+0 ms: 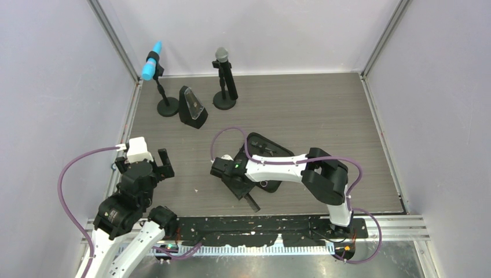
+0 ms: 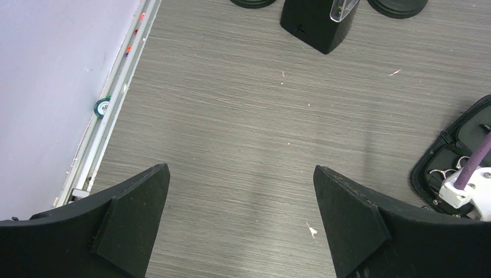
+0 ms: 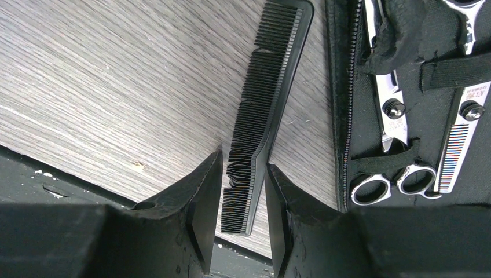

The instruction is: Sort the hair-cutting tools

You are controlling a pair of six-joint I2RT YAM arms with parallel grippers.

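A black comb [image 3: 269, 98] lies flat on the table, its teeth facing left in the right wrist view. My right gripper is over its lower part, with one finger to each side; the fingers are part open, with only narrow gaps beside the comb. From above, one end of the comb [image 1: 252, 202] shows past the gripper. To its right is the open black zip case [image 3: 340, 110], where scissors [image 3: 394, 110] and thinning shears [image 3: 460, 136] are tucked under straps. Far to the left, my left gripper stands wide open and empty above bare table.
At the back left are a blue microphone [image 1: 151, 65] on a stand, a black metronome [image 1: 192, 109] and a grey-headed microphone [image 1: 223, 61]. The table's front edge runs close to the comb. The table's right side is otherwise clear.
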